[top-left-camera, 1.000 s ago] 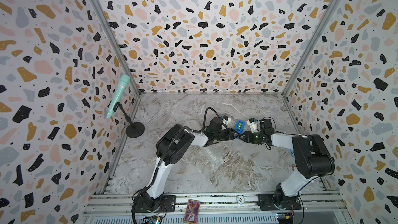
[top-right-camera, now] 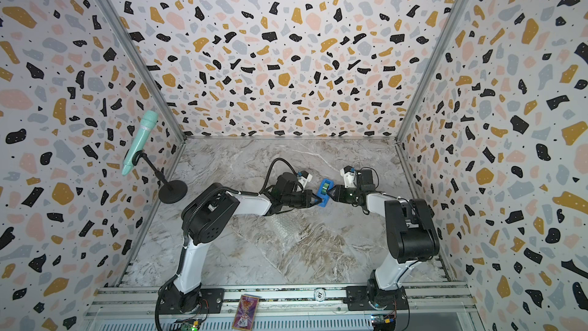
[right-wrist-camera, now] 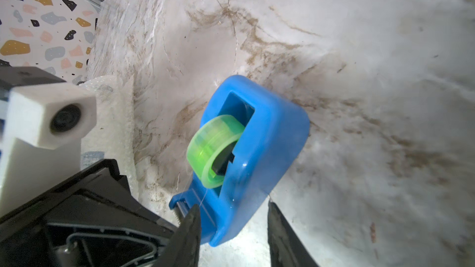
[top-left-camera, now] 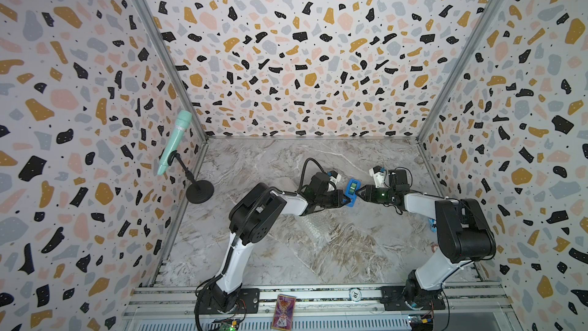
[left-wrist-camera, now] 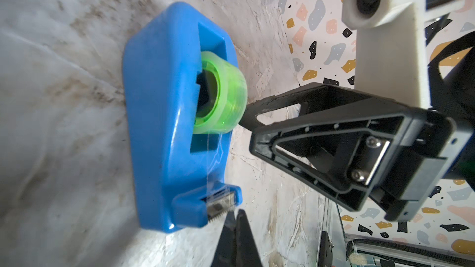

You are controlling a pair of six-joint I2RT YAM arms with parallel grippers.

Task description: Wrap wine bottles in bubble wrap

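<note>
A blue tape dispenser [top-left-camera: 352, 188] with a green tape roll [left-wrist-camera: 222, 94] stands on the marble table between my two arms. At its toothed cutter, my left gripper is shut; no tape shows clearly between its fingertips. My right gripper has its fingers apart with nothing visible between them, close beside the dispenser's other side. From the roll a thin clear strip of tape [left-wrist-camera: 213, 160] runs down to the cutter. Bubble wrap [top-left-camera: 315, 228] lies flat below the left arm, partly covered by it. No wine bottle can be made out.
A mint-green microphone [top-left-camera: 174, 141] on a black stand [top-left-camera: 199, 191] occupies the left side. A small blue object [top-left-camera: 432, 225] lies partly hidden behind the right arm. The back and front middle of the table are free.
My right gripper is now slightly further back than before. The dispenser has shifted slightly left; my left arm has barely moved.
</note>
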